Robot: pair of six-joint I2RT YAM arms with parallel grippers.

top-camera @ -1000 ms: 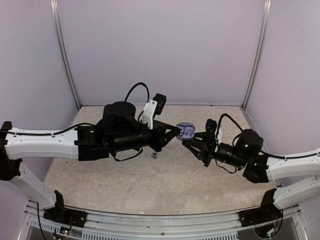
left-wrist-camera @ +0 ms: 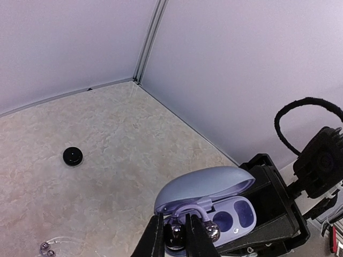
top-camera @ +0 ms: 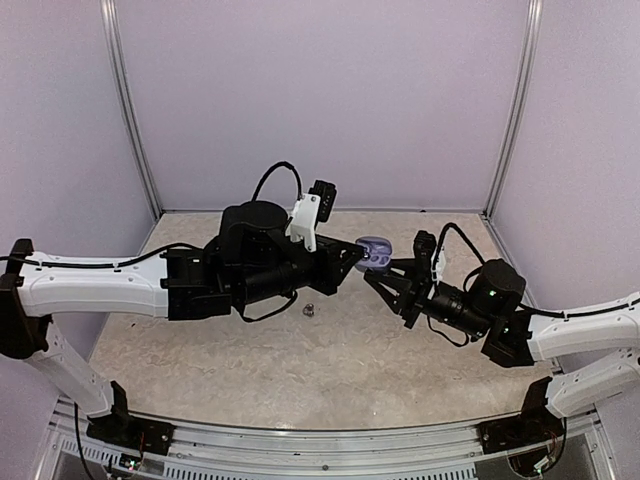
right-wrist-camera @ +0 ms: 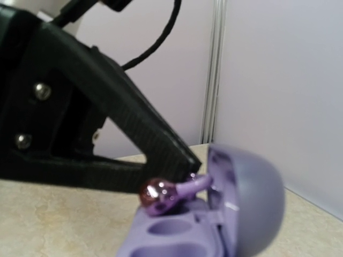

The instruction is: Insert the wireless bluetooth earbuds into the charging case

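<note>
The purple charging case (top-camera: 375, 250) is held off the table, lid up, with my right gripper (top-camera: 386, 274) shut on it. From the left, my left gripper (top-camera: 352, 256) reaches it, shut on a clip-shaped earbud (left-wrist-camera: 212, 231) with a purple bridge and shiny ends. In the right wrist view that earbud (right-wrist-camera: 155, 197) sits over the edge of the case, its bridge close to the lid (right-wrist-camera: 254, 201); whether it touches is unclear. Two wells (right-wrist-camera: 169, 227) show empty beside it. A second earbud (top-camera: 308, 310) lies on the table below the left arm.
A small black round object (left-wrist-camera: 73, 156) lies on the table in the left wrist view. The right gripper's black fingers (left-wrist-camera: 270, 230) are close to the left fingertips. Open table (top-camera: 300, 370) spreads in front of both arms.
My left gripper has moved slightly to the right with its earbud, now closer against the case. The case has tilted or shifted a little; the right arm has barely moved.
</note>
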